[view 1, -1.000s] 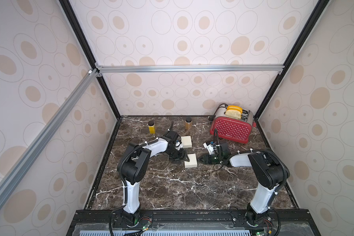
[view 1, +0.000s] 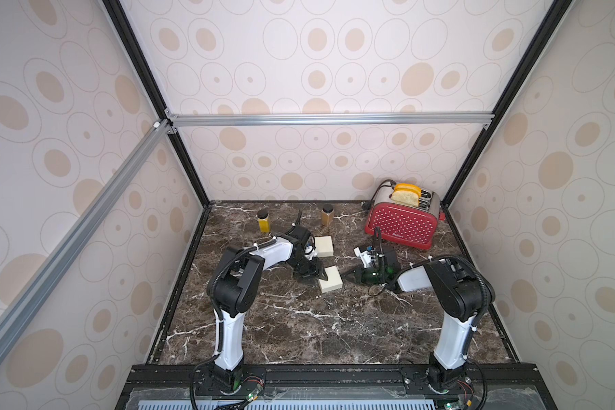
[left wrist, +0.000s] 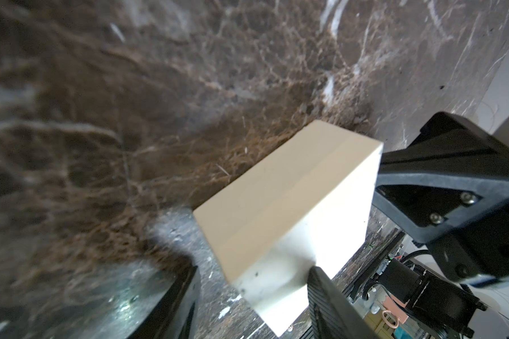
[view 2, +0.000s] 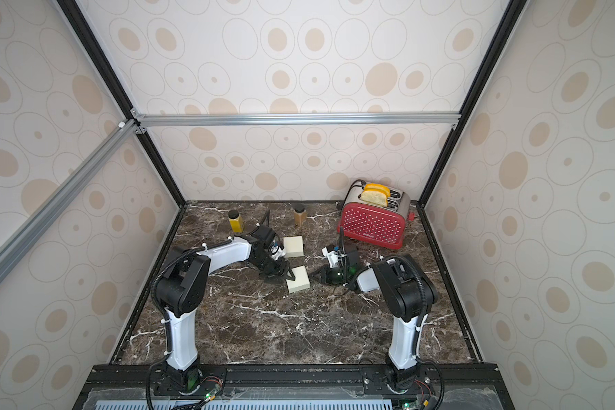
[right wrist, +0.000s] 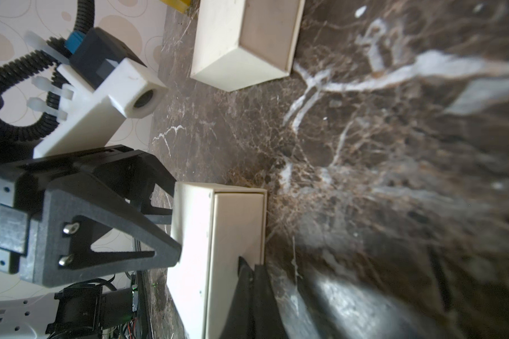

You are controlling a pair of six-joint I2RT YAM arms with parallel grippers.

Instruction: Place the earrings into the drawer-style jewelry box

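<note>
A cream jewelry box (view 1: 330,281) sits mid-table between my two grippers. My left gripper has its ridged fingers at one end of the box (left wrist: 288,197), apparently shut on its edge. From the right, my right gripper is shut, its fingertips side by side at the drawer front (right wrist: 237,226) with nothing visible between them. A small dark mark shows beside those tips; its nature is unclear. The drawer front looks flush with the casing. A second cream box (view 1: 324,246) lies just behind. No earrings can be made out.
A red toaster (view 1: 403,222) with bread stands at the back right. A yellow jar (view 1: 263,221) and a brown jar (view 1: 326,216) are near the back wall. The front of the marble table (view 1: 307,335) is clear.
The nearer box has turned slightly. My right gripper has shifted a little in height or angle and now sits close to the box's right side. My left gripper is nearly still.
</note>
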